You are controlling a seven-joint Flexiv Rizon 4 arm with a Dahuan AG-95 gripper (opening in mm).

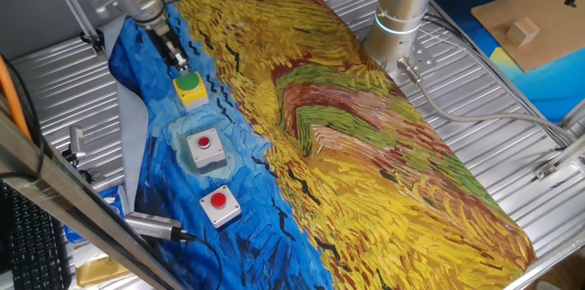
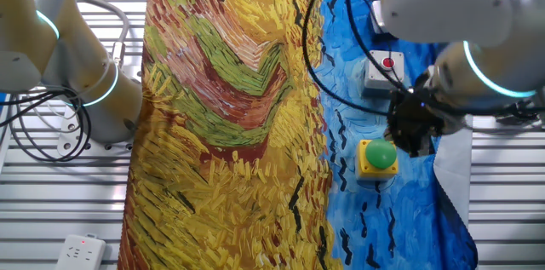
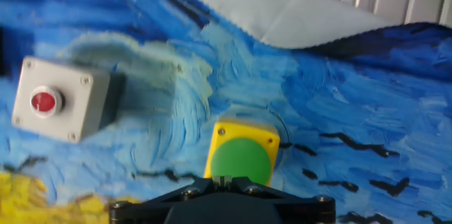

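Note:
A yellow box (image 1: 194, 99) with a domed green button (image 1: 187, 81) on top sits on the blue part of the painted cloth. My gripper (image 1: 183, 68) points down just behind that button; whether it touches is unclear. In the wrist view, the fingertips of my gripper meet, nothing visible between them, and overlap the near edge of the green button (image 3: 241, 161). Exterior view 2 shows the green button (image 2: 381, 153) uncovered, with the blurred gripper beside it. A grey box with a red button (image 3: 45, 102) stands left in the wrist view.
Two grey boxes with red buttons, one nearer the middle (image 1: 205, 143) and one farther along (image 1: 218, 200), stand in line with the yellow box. The base of my arm (image 1: 398, 29) rises at the cloth's far edge. The yellow painted area is clear.

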